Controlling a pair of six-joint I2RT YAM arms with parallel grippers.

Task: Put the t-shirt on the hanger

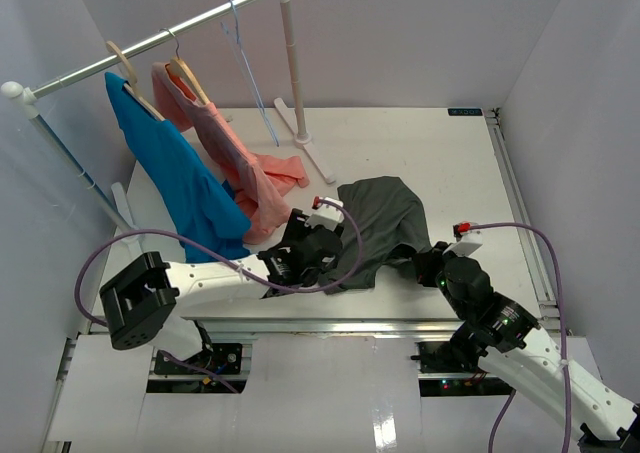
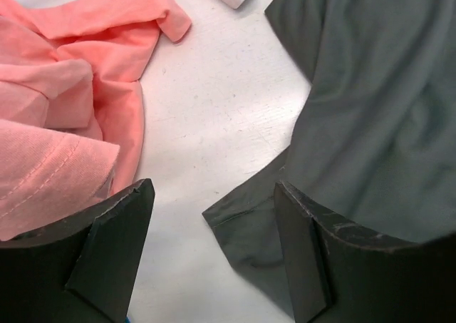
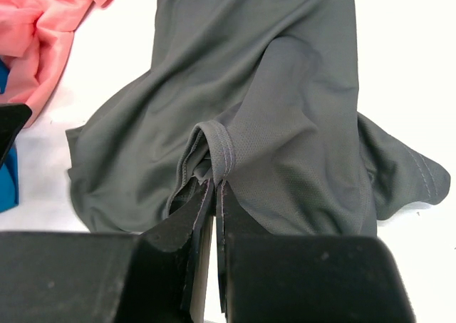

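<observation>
A dark grey t-shirt (image 1: 375,218) lies crumpled on the white table. My right gripper is shut on a hemmed fold of it, near the shirt's right side in the top view. My left gripper stands open above the table, between the pink shirt (image 2: 71,73) and the grey shirt's left edge, with nothing held. The rail (image 1: 155,40) at the back left carries a blue hanger (image 1: 240,48) with no garment on it, and wooden hangers with the blue and pink shirts.
A blue shirt (image 1: 185,183) hangs at the left, and the pink one trails onto the table. The rail's white foot (image 1: 310,158) lies behind the grey shirt. The table's back right is clear.
</observation>
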